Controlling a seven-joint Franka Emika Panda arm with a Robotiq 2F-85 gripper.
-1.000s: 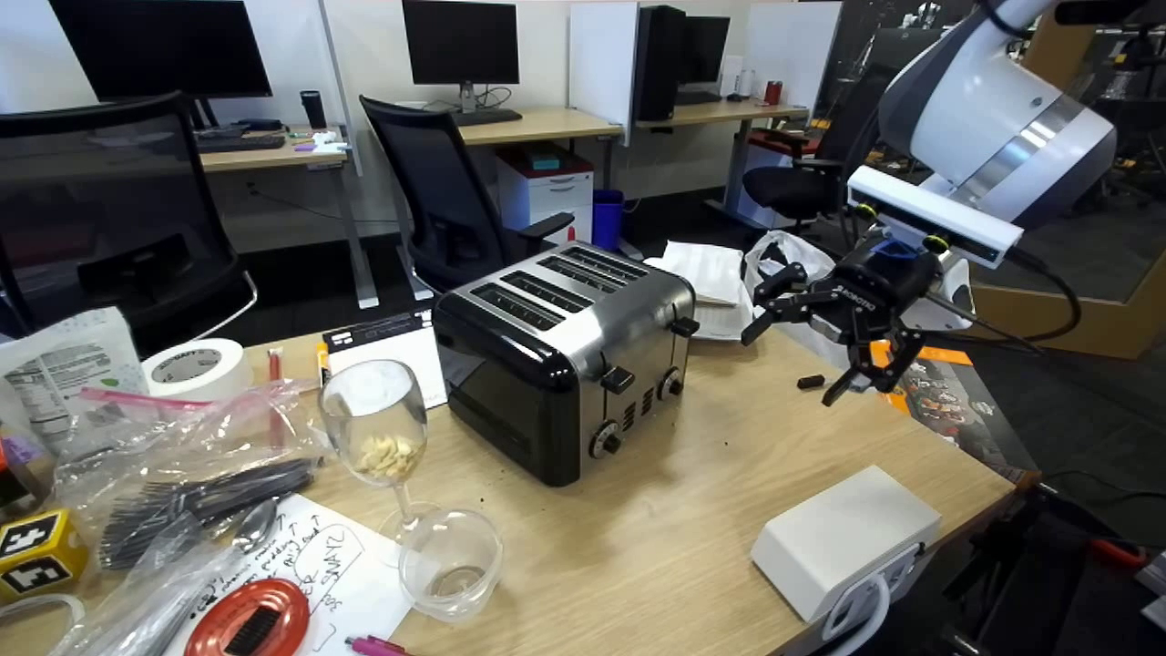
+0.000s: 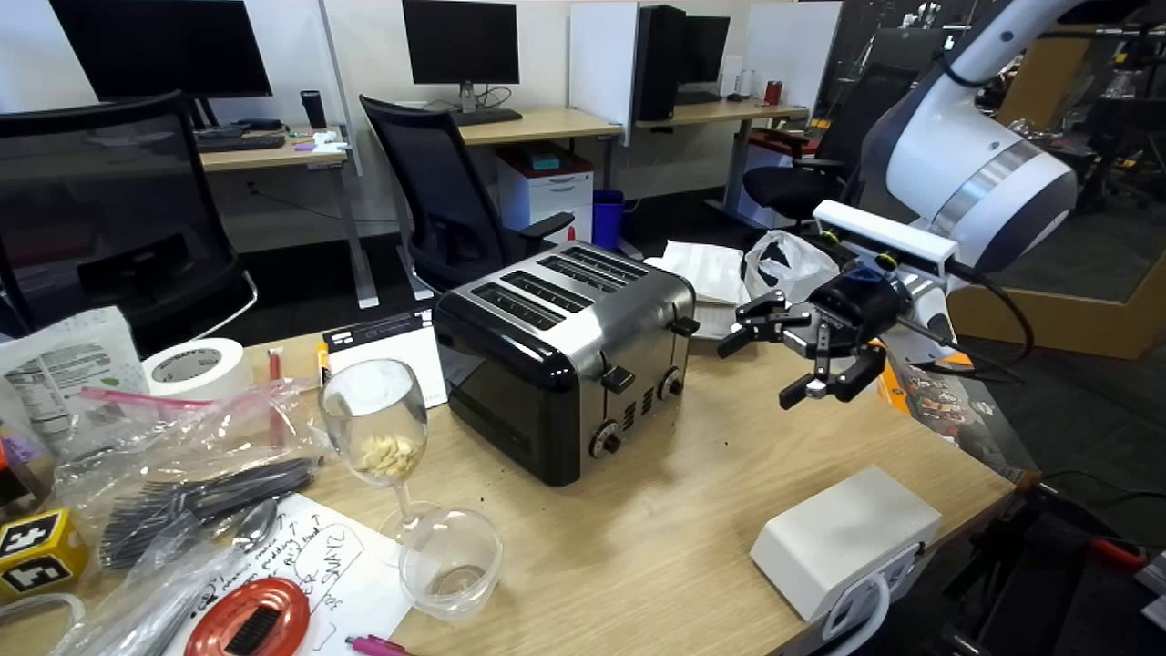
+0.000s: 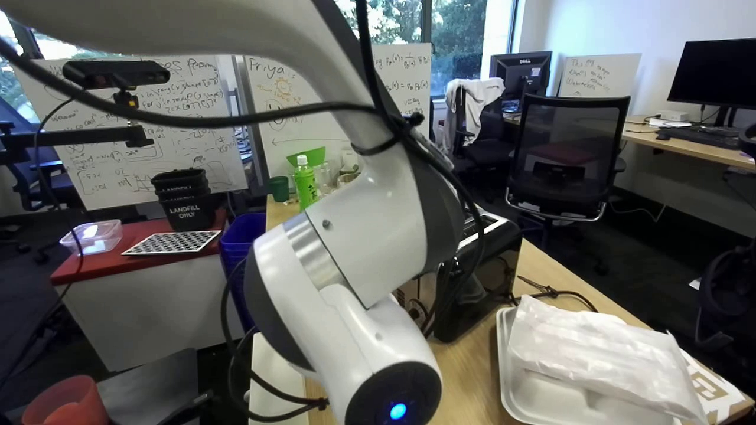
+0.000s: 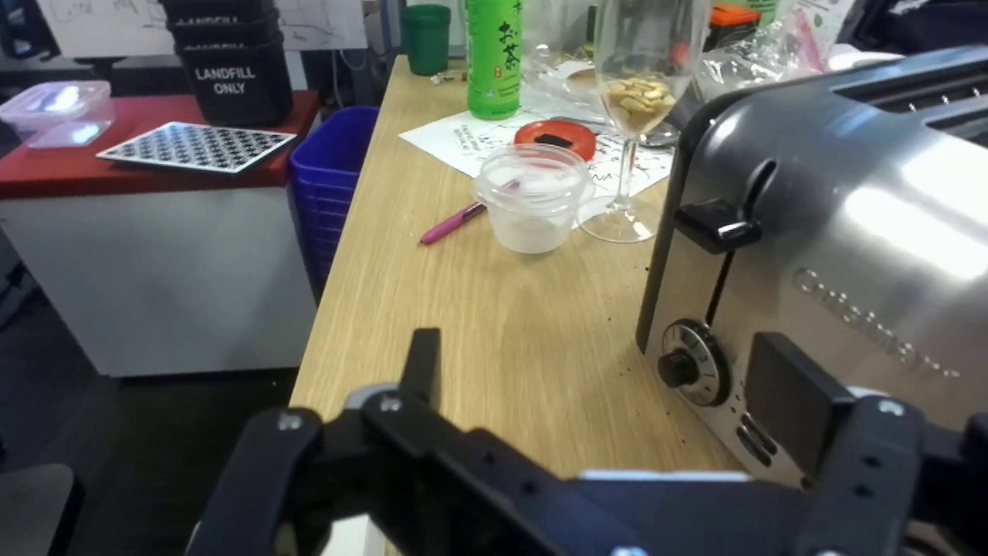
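My gripper is open over the right part of the table, just right of the toaster's lever side and apart from it. Nothing sits between its spread fingers; in the wrist view bare wood and part of the toaster's front show past the gap. The toaster is steel and black, with several slots on top. Two black levers and two dials face my side. In the wrist view, the right finger pad overlaps the toaster's lower front in the picture, close to a dial. The second exterior view has the gripper hidden behind the arm.
Left of the toaster stand a wine glass holding pale pieces and a clear plastic cup. A white box sits at the front right edge. White trays lie behind the gripper. Clear wood lies before the toaster.
My gripper has moved left, closer to the toaster, and slightly lower. The small black piece on the table behind it is now covered by the gripper. The toaster has not moved.
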